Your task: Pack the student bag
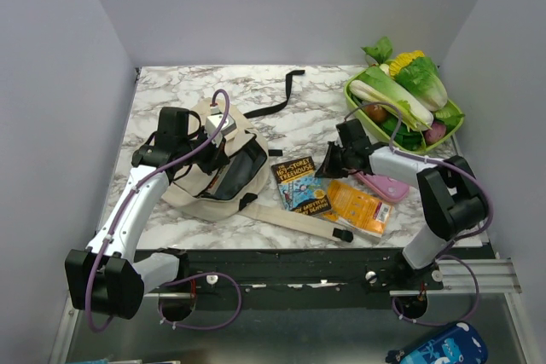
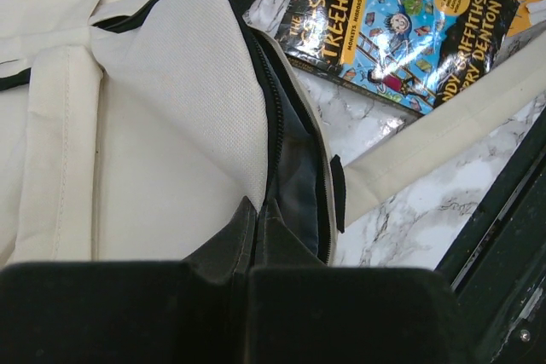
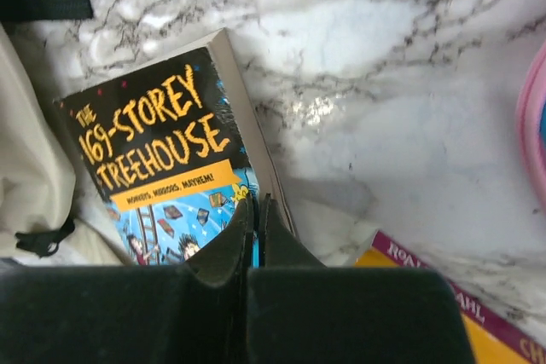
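The blue and black treehouse book [image 1: 300, 189] lies flat on the table, right of the bag. My right gripper is shut with nothing between its fingers; the tips rest over the book's cover near its page edge. The cream bag [image 1: 189, 202] lies on its side at the left, its dark mouth facing right. At the mouth's edge, the left gripper is shut on the bag's fabric by the zipper. A yellow-orange book [image 1: 363, 208] lies right of the treehouse book. The pink pencil case [image 1: 388, 188] sits behind it, partly covered by my right arm.
A green basket [image 1: 461, 130] full of vegetables stands at the back right. The bag's cream strap [image 1: 290, 221] runs along the front, by the books. A blue pouch [image 1: 448, 349] is below the table's front edge. The marble behind the books is otherwise clear.
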